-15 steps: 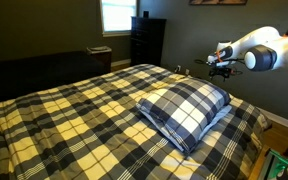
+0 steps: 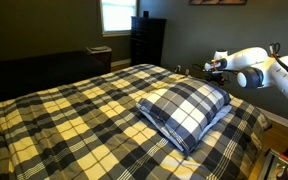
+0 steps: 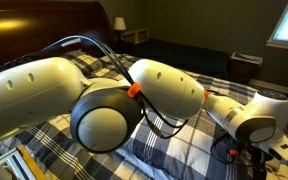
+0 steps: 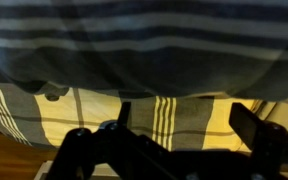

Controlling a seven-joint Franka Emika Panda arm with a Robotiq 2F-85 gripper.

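A plaid blanket (image 2: 94, 115) in navy, white and tan covers the bed. One part of it is raised into a thick folded heap (image 2: 184, 105) on the right side of the bed. Just beyond that heap's far right end hangs my gripper (image 2: 216, 74), dark and small in this view. Seen from the wrist, my gripper is open, its two black fingers well apart. Between and beyond them lies flat plaid cloth (image 4: 166, 120). A dark, striped fold (image 4: 144, 45) fills the upper part of that view. Whether the fingers touch cloth cannot be made out.
A dark headboard (image 3: 44, 30) closes off the bed's far side in exterior view 2. A small nightstand (image 2: 98, 55) and a dark dresser (image 2: 147, 40) stand at the back. Wooden floor (image 2: 277, 140) shows at the right.
My arm and gripper have come down and slightly left, closer to the far right end of the raised heap. The blanket looks unchanged.
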